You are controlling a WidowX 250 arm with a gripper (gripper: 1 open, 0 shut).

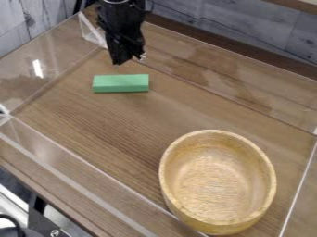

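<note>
A green rectangular block point(120, 83) lies on the wooden table at left of centre. My black gripper point(117, 57) is above and behind it at the top left, apart from it, looking shut with nothing visible between its fingers. A pale wooden bowl point(217, 180) stands at the lower right.
The wooden table point(111, 139) is otherwise clear in the middle and on the right. A wall runs along the back, and the table's edge drops away at the lower left, where dark cables show.
</note>
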